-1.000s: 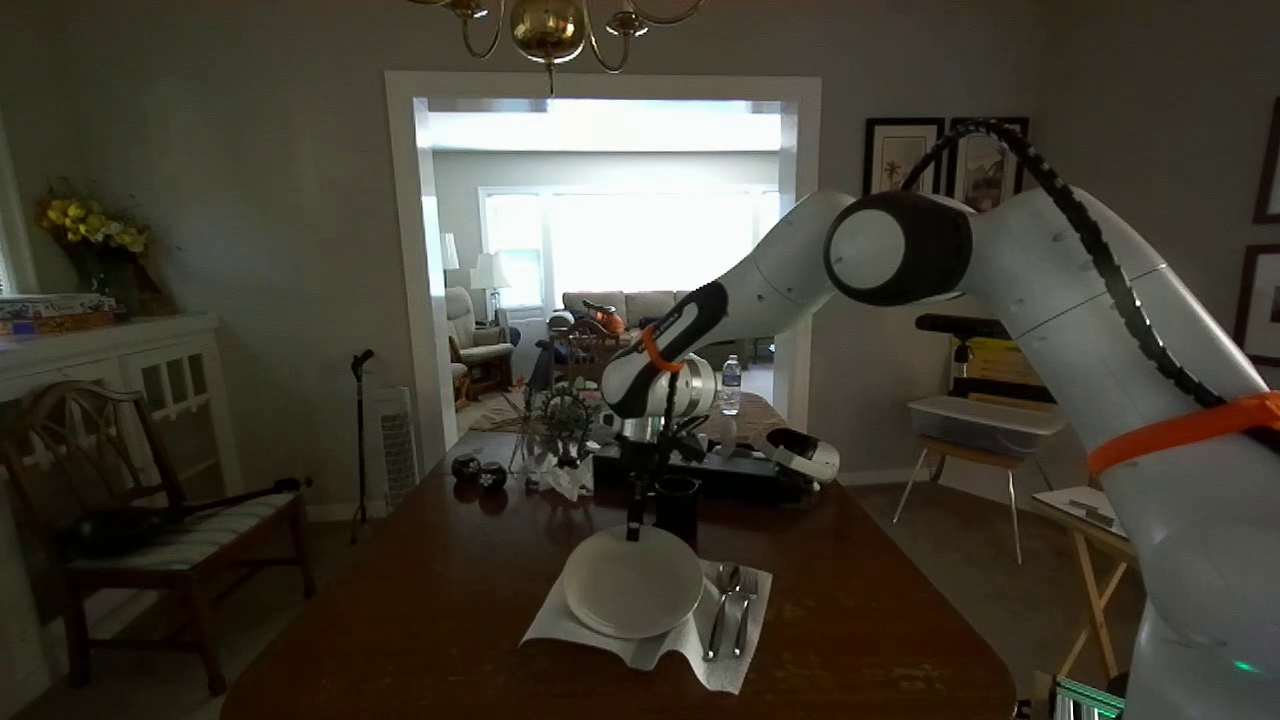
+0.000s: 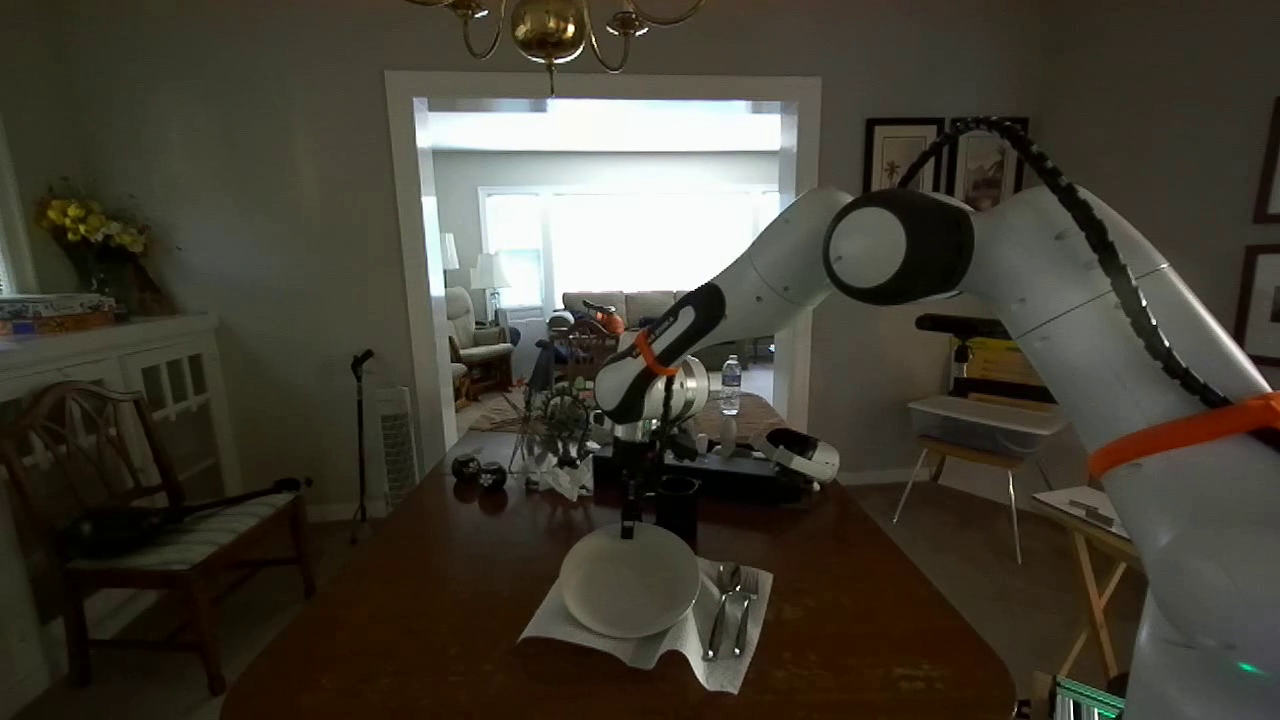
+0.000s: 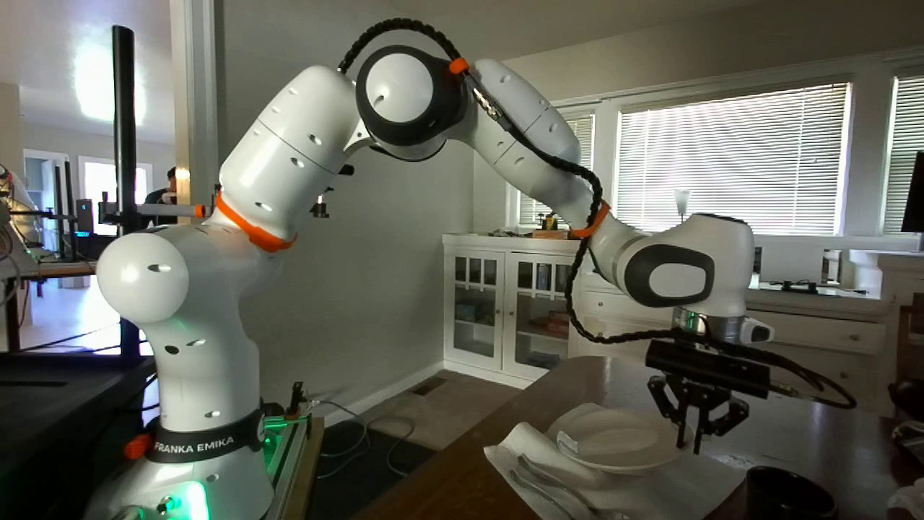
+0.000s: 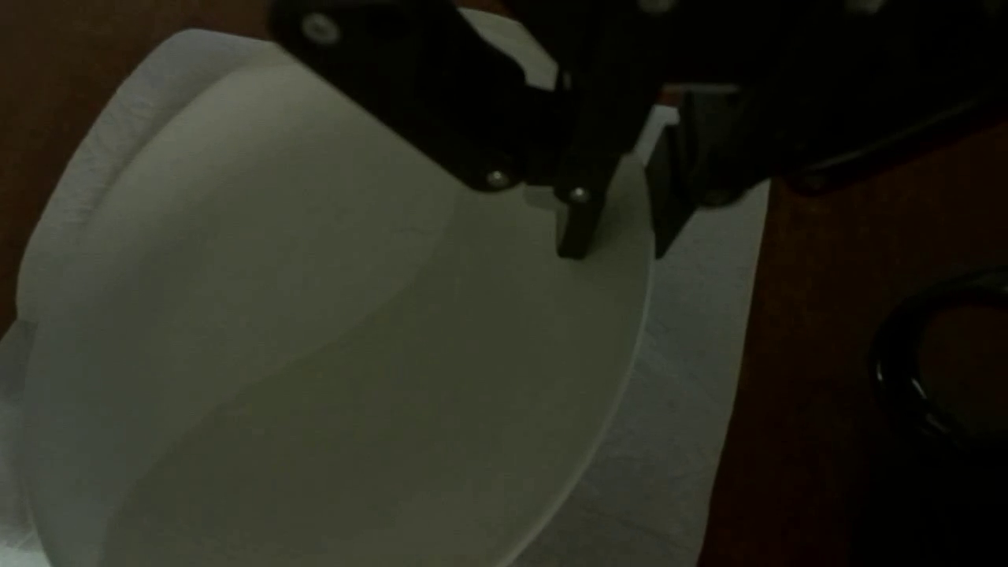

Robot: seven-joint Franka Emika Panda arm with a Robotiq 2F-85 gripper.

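The white plate [image 2: 629,588] rests on a white napkin [image 2: 559,618] on the wooden table. At its far rim in exterior view 1, my gripper [image 2: 627,532] points down. In the wrist view the black fingers [image 4: 574,230] straddle the rim of the plate [image 4: 359,378], one over its inner face and one outside. My gripper is shut on that rim, though some space shows around it. From the other side, the gripper [image 3: 689,443] stands at the plate's [image 3: 615,438] edge.
A fork [image 2: 745,612] and a spoon [image 2: 719,618] lie on the napkin right of the plate. Close behind the gripper stands a black cup [image 2: 678,510]. A bottle [image 2: 731,384], a headset [image 2: 804,456] and a plant occupy the table's far end. Both table sides are clear.
The plate and my gripper have shifted together slightly to the left in exterior view 1. The cutlery has stayed in place.
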